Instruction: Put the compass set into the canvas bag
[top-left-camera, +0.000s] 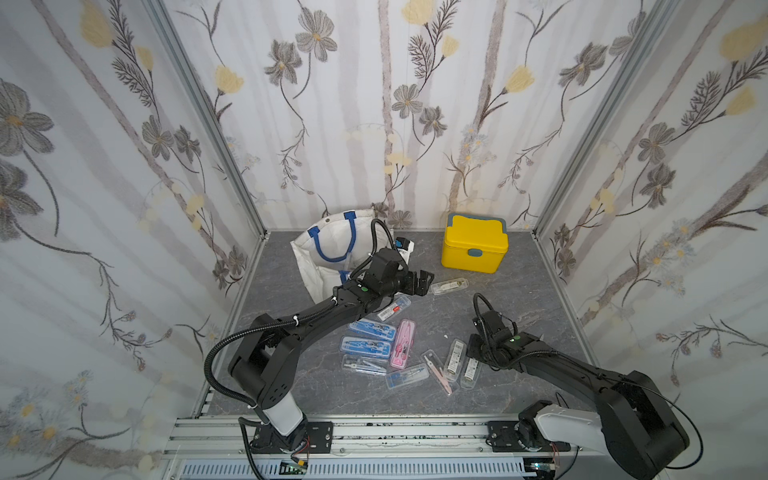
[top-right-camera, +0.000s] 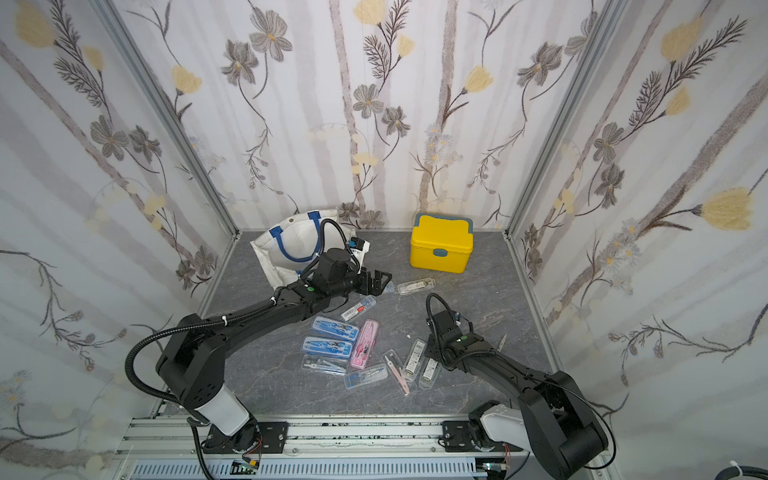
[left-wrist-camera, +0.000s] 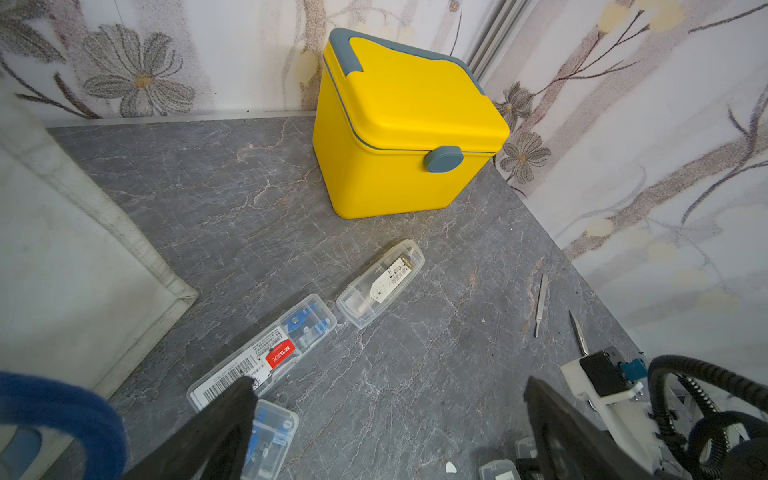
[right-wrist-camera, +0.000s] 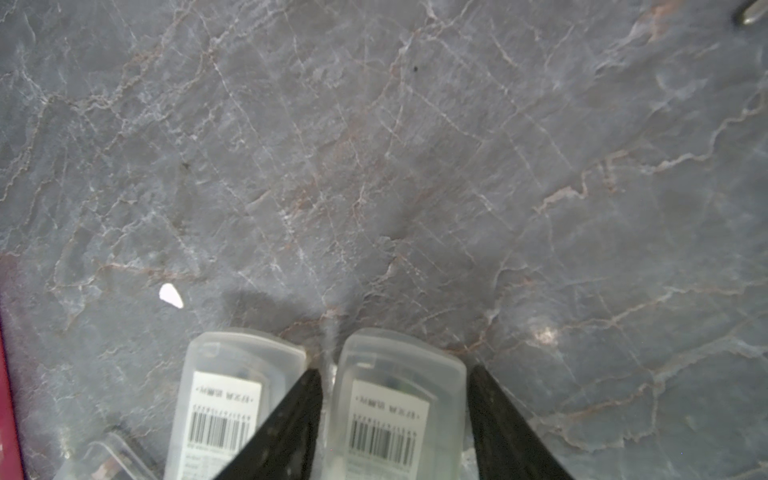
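Several flat compass set cases lie on the grey table, among them blue ones (top-left-camera: 365, 347), a pink one (top-left-camera: 402, 344) and clear ones with white labels. One finger of my right gripper stands on each side of a clear labelled case (right-wrist-camera: 384, 432), very close to its walls. A narrow gap shows at the left finger, and the case rests on the table beside a similar one (right-wrist-camera: 228, 392). The white canvas bag (top-left-camera: 316, 276) with blue handles stands open-topped at the back left. My left gripper (top-left-camera: 425, 282) hangs open and empty just right of the bag.
A yellow box (top-left-camera: 474, 244) with a closed lid stands at the back right. Two more clear cases lie near the bag, one red-labelled (left-wrist-camera: 268, 352), the other white-labelled (left-wrist-camera: 382, 284). Thin metal tools (left-wrist-camera: 541, 304) lie at the right. The table's middle holds a cluster of the cases.
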